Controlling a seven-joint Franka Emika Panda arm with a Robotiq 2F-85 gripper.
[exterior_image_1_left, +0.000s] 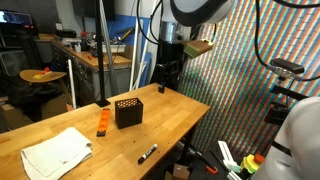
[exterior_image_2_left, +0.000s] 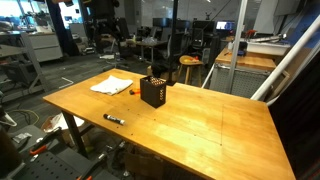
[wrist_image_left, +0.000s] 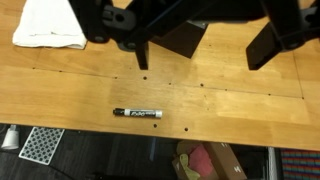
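Observation:
My gripper is open, its dark fingers wide apart with nothing held between them. In exterior view 1 it hangs well above the table, to the right of the black box (exterior_image_1_left: 129, 116). That box stands upright on the wooden table, its top a grid of holes; the wrist view shows part of the box (wrist_image_left: 182, 38) beyond the fingers. A marker with a white label and dark ends (wrist_image_left: 137, 113) lies flat near the table's edge, clear of the gripper. A white cloth (exterior_image_1_left: 57, 153) is spread on the table, with an orange object (exterior_image_1_left: 103, 122) beside the box.
Below the table edge in the wrist view are an open cardboard box (wrist_image_left: 218, 162) and a light perforated panel (wrist_image_left: 41, 144). Much of the wooden tabletop (exterior_image_2_left: 220, 125) is bare. Poles and cables rise behind the table.

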